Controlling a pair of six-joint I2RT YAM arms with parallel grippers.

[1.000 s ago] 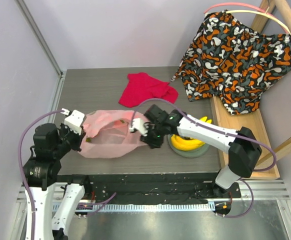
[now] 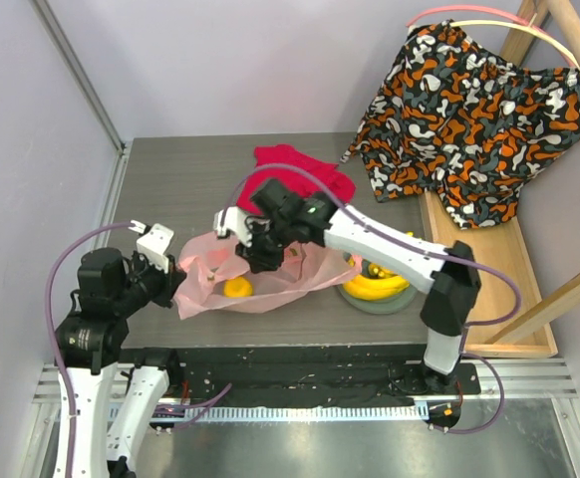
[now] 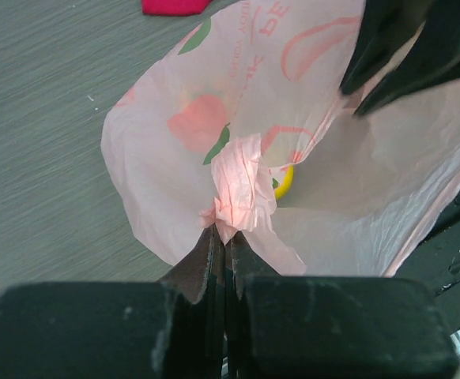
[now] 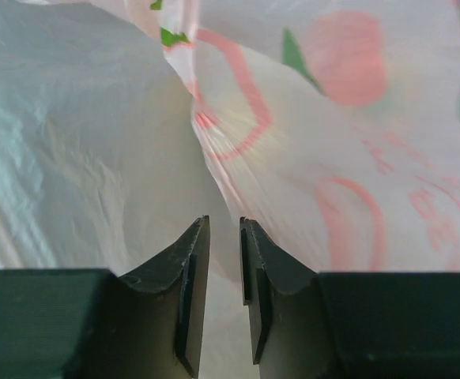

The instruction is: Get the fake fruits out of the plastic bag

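The pink translucent plastic bag (image 2: 300,284) lies open in the middle of the table. An orange-yellow fruit (image 2: 237,286) shows inside it, and a yellow edge of fruit (image 3: 286,183) peeks past the bag's fold in the left wrist view. My left gripper is shut on a gathered corner of the bag. Above the bag's opening is my right gripper (image 2: 260,261); its fingers (image 4: 190,284) stand a narrow gap apart, with bag film (image 4: 135,189) behind. Whether film is pinched there cannot be made out.
To the right, a grey-green plate (image 2: 380,307) holds bananas (image 2: 375,287) and other fruit, partly under the right arm. A red cloth (image 2: 295,169) lies behind the bag. Patterned shorts (image 2: 469,119) hang over a wooden rack at the right. The table's back left is clear.
My right gripper came left over the bag. The bag now spreads farther right. The left gripper has barely moved, keeping the bag's corner.
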